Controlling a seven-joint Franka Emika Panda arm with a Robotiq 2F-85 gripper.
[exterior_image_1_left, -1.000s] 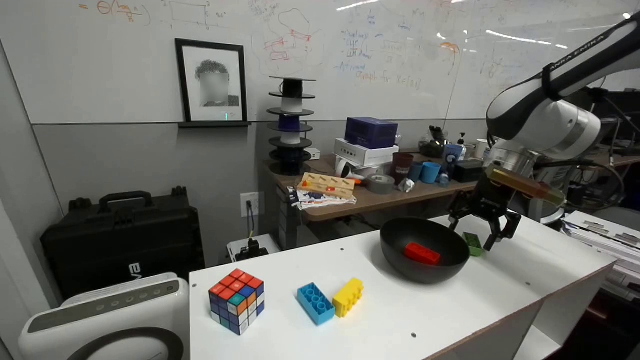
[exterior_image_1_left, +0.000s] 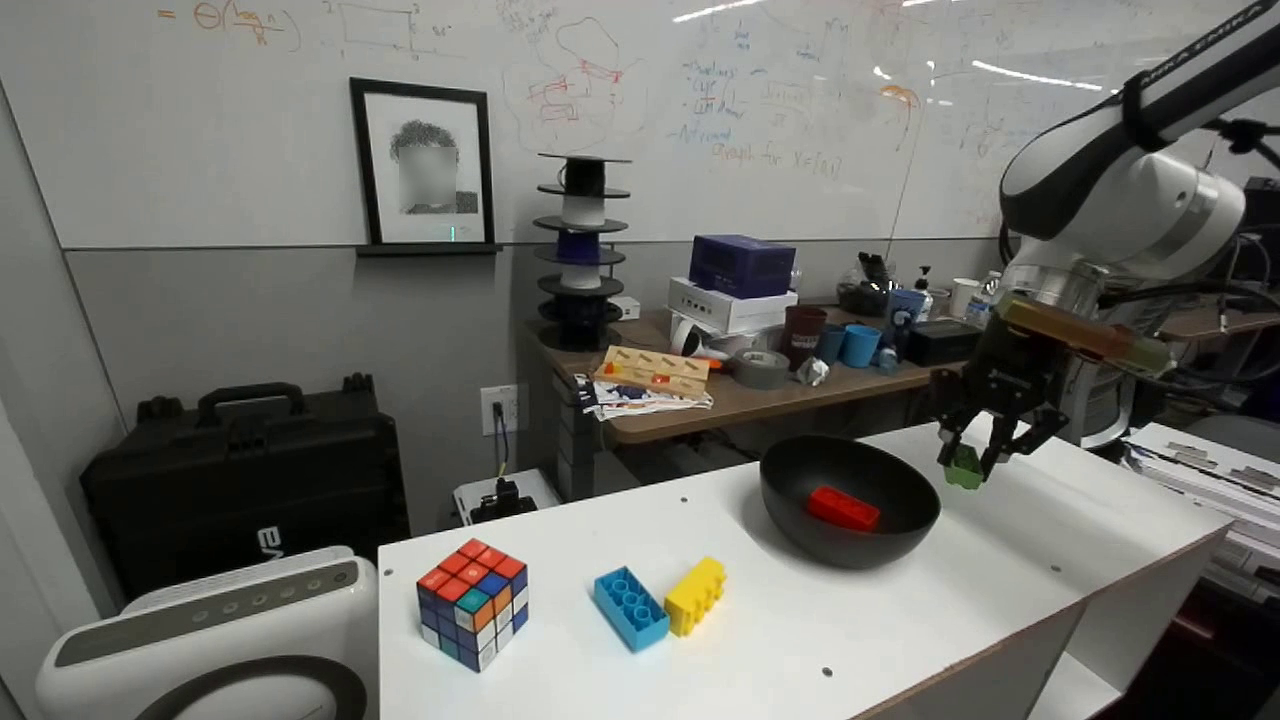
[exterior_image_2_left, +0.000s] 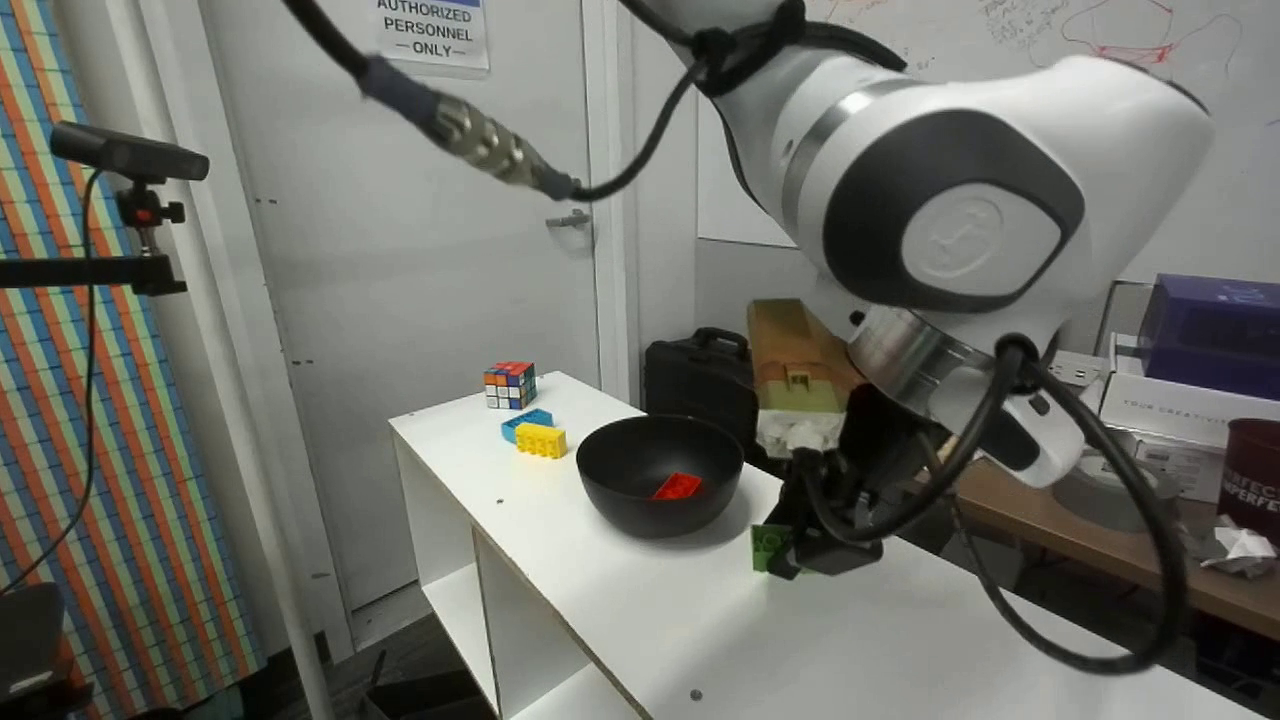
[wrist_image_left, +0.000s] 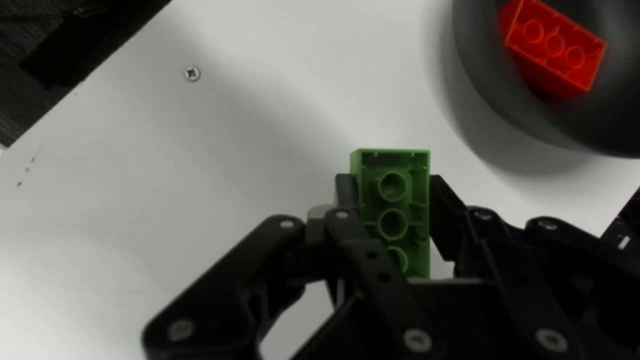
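Note:
My gripper is shut on a green block (wrist_image_left: 418, 216), whose hollow underside with round tubes faces the wrist camera. In exterior view 1 the green block (exterior_image_1_left: 963, 468) hangs above the white tabletop, just right of a black bowl (exterior_image_1_left: 792, 492). Part of the block (exterior_image_2_left: 768, 548) is hidden behind the fingers in exterior view 2. Inside the bowl lies a red block (exterior_image_1_left: 843, 508), tilted against the wall. A blue block (exterior_image_1_left: 631, 608) and a yellow block (exterior_image_1_left: 695, 595) lie close together on the table, left of the bowl.
A Rubik's cube (exterior_image_1_left: 473, 600) stands near the table's left end. Behind is a brown desk (exterior_image_1_left: 672, 422) crowded with boxes and cups. The white tabletop (exterior_image_1_left: 1032, 576) is bare to the right of the bowl, with its front edge dropping off.
One second ago the fingers were open around the green block, which lay on the table beside the bowl. Now it is gripped and lifted, and the arm has moved up and right.

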